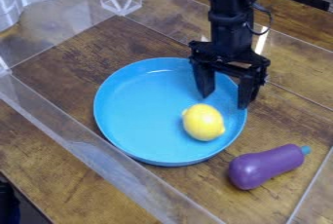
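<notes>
A yellow oval toy (204, 122) lies in the blue round plate (136, 108), right of its middle. The black gripper (227, 80) is above the plate's back right part, behind the yellow toy and apart from it, its two fingers spread wide with nothing seen between them. A purple eggplant toy (263, 169) with a blue end lies on the wooden table to the front right, outside the plate.
The wooden table (72, 43) is clear at the back left and right of the plate. Pale, clear-looking walls or edges run along the left and bottom right of the view.
</notes>
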